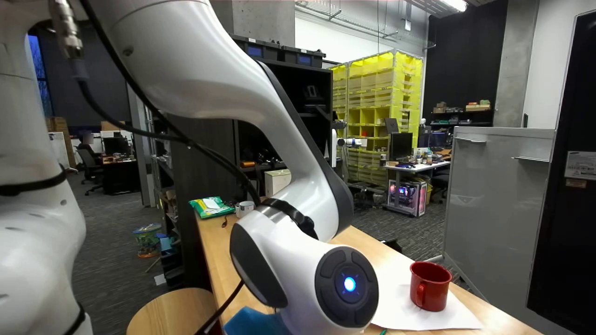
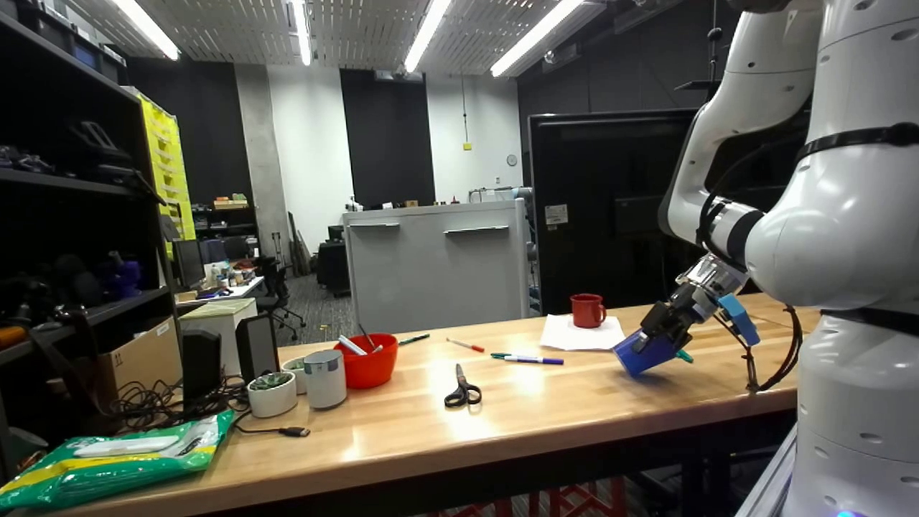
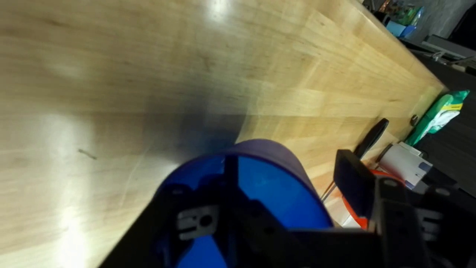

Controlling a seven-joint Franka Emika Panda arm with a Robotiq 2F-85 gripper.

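A blue cup (image 2: 646, 353) is tilted low over the right part of the table, at my gripper (image 2: 661, 332); whether its lower edge touches the wood is unclear. In the wrist view my gripper is open, its fingers well apart around one side of the cup's rim (image 3: 272, 149). One dark finger (image 3: 230, 172) reaches into the cup's mouth, while the other finger (image 3: 352, 181) stands outside its wall. Behind the cup, a red mug (image 2: 587, 310) stands upright on a white sheet (image 2: 560, 332). The hand hides the cup in exterior view 1.
Left of the cup lie pens (image 2: 530, 358) and scissors (image 2: 462, 388). Farther left are a red bowl (image 2: 370, 366) holding pens, a grey-white mug (image 2: 325, 379), potted plants (image 2: 272, 395) and a green packet (image 2: 120, 457). Bare table (image 2: 534, 392) lies toward the front edge.
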